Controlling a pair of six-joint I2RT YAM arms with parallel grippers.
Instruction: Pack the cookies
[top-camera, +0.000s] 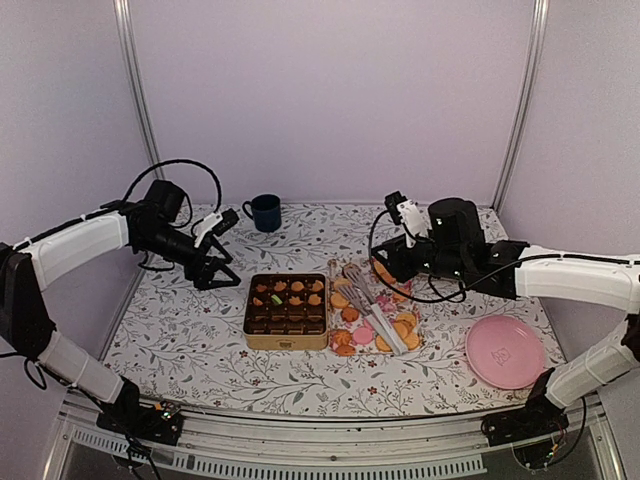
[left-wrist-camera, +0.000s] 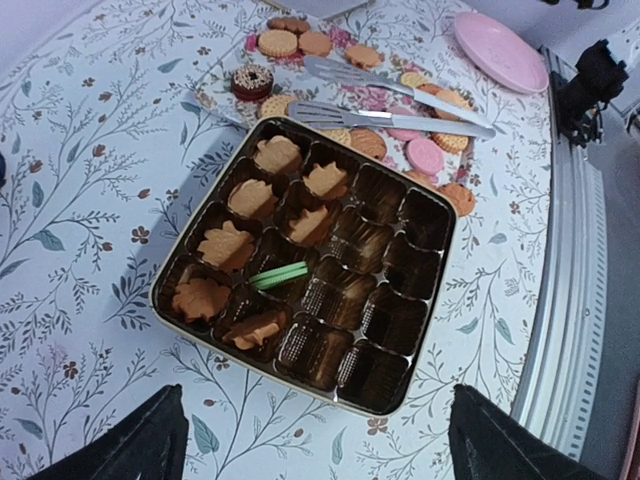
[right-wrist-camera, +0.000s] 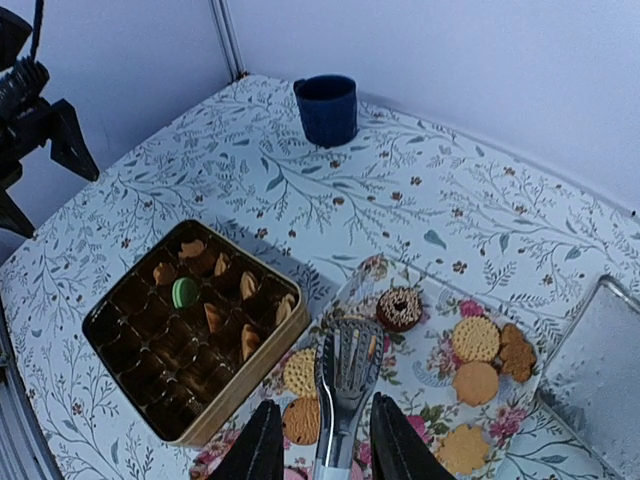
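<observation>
A divided cookie box (top-camera: 285, 340) sits mid-table, several cells holding tan cookies (left-wrist-camera: 225, 247) and one a green cookie (left-wrist-camera: 278, 275), others empty. Right of it, loose cookies (right-wrist-camera: 475, 384) and a donut-like cookie (right-wrist-camera: 399, 309) lie on a floral mat (right-wrist-camera: 420, 365) with metal tongs (top-camera: 375, 315). My left gripper (top-camera: 215, 270) hangs open left of the box, empty. My right gripper (top-camera: 390, 260) is above the mat; in its wrist view the tongs' slotted head appears between or beyond its fingertips, and whether it holds them is unclear.
A blue mug (top-camera: 264, 212) stands at the back left. A pink plate (top-camera: 505, 350) lies at the front right, and a metal tray (right-wrist-camera: 605, 375) at the mat's back right. The table left of the box is clear.
</observation>
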